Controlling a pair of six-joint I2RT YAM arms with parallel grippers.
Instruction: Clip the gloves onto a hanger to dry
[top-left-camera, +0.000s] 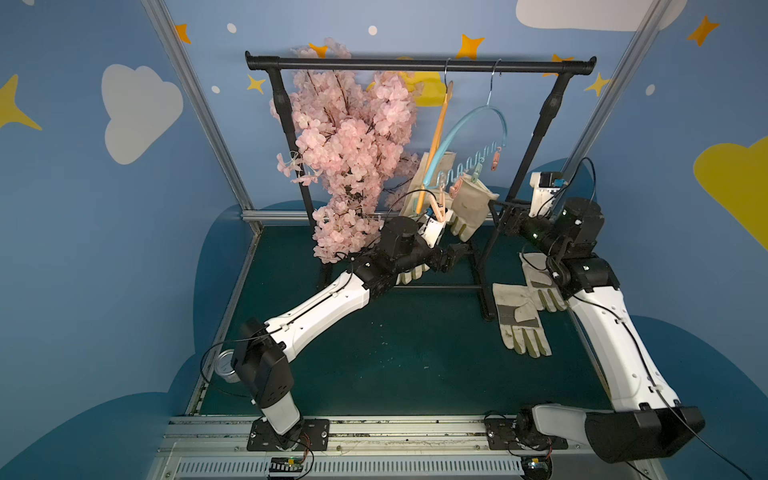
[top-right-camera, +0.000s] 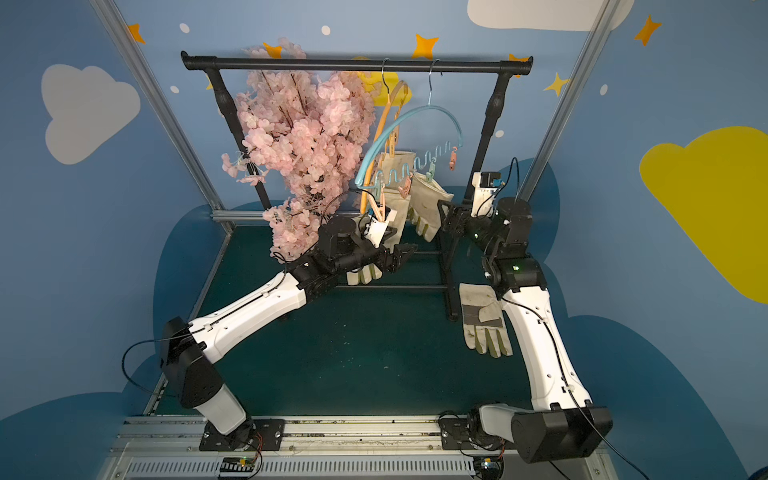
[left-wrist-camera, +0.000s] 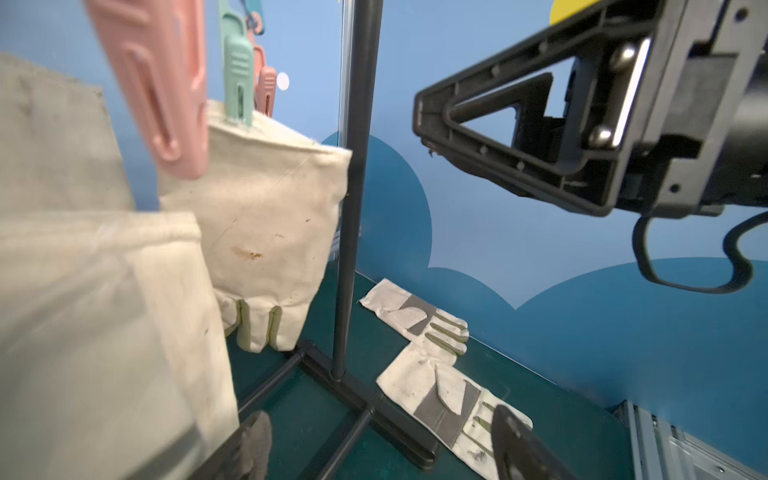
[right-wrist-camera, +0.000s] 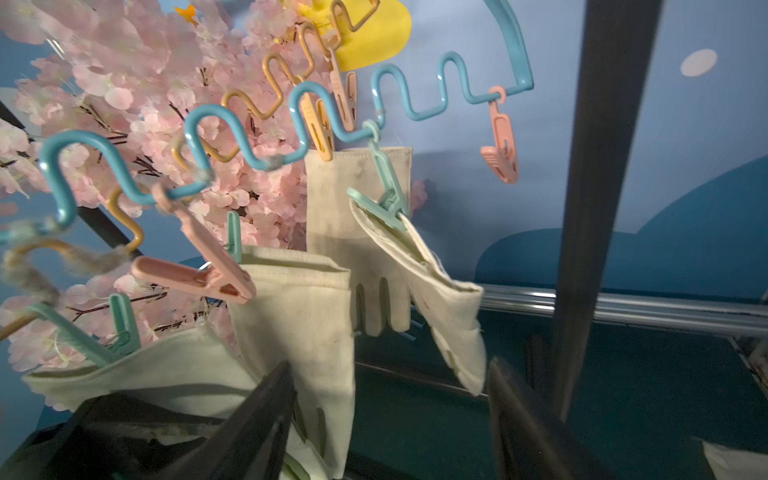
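A blue hanger (right-wrist-camera: 520, 56) and an orange hanger (top-left-camera: 438, 136) hang from the rail, with clothespins holding several gloves. One glove (left-wrist-camera: 252, 216) hangs from a green clip (left-wrist-camera: 238, 72); a pink clip (right-wrist-camera: 502, 136) dangles empty at the hanger's end. Two loose gloves (left-wrist-camera: 452, 404) lie on the floor at the right. My open left gripper is low in front of the hanging gloves. My open right gripper faces the hanger from the right, with hanging gloves beyond its fingers.
The black rack post (left-wrist-camera: 357, 120) stands beside the hanging gloves, on a crossed foot. Pink blossom branches (top-left-camera: 352, 128) fill the left of the rack. The front middle of the green floor (top-left-camera: 376, 352) is clear.
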